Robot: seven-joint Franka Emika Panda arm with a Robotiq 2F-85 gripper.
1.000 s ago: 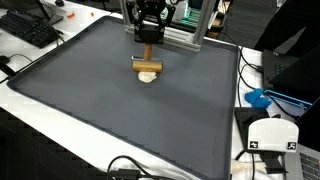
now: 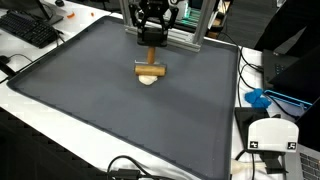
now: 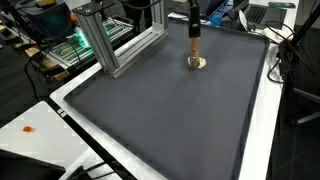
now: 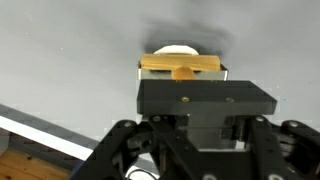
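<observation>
A wooden hand roller point(image 2: 150, 70) with an upright handle hangs from my gripper point(image 2: 152, 43), which is shut on the handle. Its thin metal frame holds the cylinder level. Below and partly behind the cylinder is a small pale round disc point(image 2: 148, 81), perhaps dough, on the grey table. In exterior view 2 the disc point(image 3: 198, 63) lies at the foot of the roller; contact between the two cannot be made out. The wrist view shows the roller point(image 4: 180, 62) covering part of the disc point(image 4: 177, 49), while my gripper's body hides most of the handle.
The grey tabletop point(image 2: 130, 115) is clear around the disc. A silver metal frame point(image 3: 130, 55) stands along one edge. Off the table are a keyboard point(image 2: 27, 29), a blue object point(image 2: 257, 98) and a white device point(image 2: 272, 134).
The gripper and roller have shifted slightly toward exterior view 1's camera and a touch right. The grip on the handle looks unchanged.
</observation>
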